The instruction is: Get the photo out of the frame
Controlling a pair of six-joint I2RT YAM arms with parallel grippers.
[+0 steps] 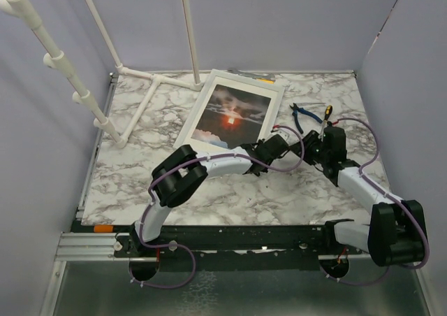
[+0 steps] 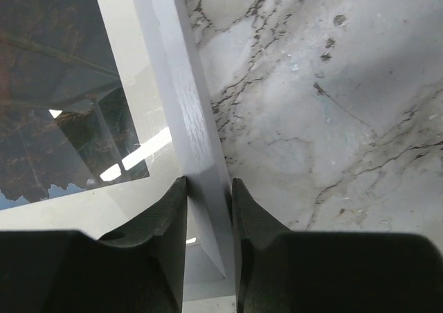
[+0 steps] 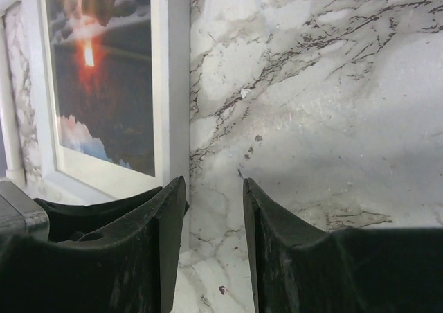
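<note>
The white frame [image 1: 276,96] lies face up at the table's back, the sunset photo [image 1: 227,117] inside behind shiny glazing. Near the frame's front right corner, my left gripper has its fingers on either side of the white rail [image 2: 183,98], close against it; whether they clamp it does not show clearly. The left arm covers part of that corner in the top view. To the right of the frame, my right gripper is part open over bare marble, nothing between its fingers. The left gripper's dark finger [image 3: 104,209] shows beside the frame there.
Blue-handled pliers [image 1: 300,113] and a yellow-black screwdriver [image 1: 327,113] lie right of the frame, close to the right arm. Another tool [image 1: 255,75] lies behind the frame. White pipes [image 1: 143,110] stand at the left. The marble [image 1: 216,204] in front is clear.
</note>
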